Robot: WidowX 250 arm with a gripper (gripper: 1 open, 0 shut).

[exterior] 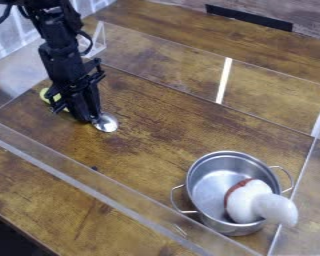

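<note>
My black gripper (77,108) is down at the left of the wooden work surface, over a spoon with a yellow-green handle (51,96) and a silver bowl (105,123). The fingers cover the middle of the spoon, so I cannot tell whether they are closed on it.
A steel pot (214,185) with two handles stands at the lower right, holding a white object (263,205) with a reddish band. Clear walls border the surface. The middle and upper right are bare wood (190,110).
</note>
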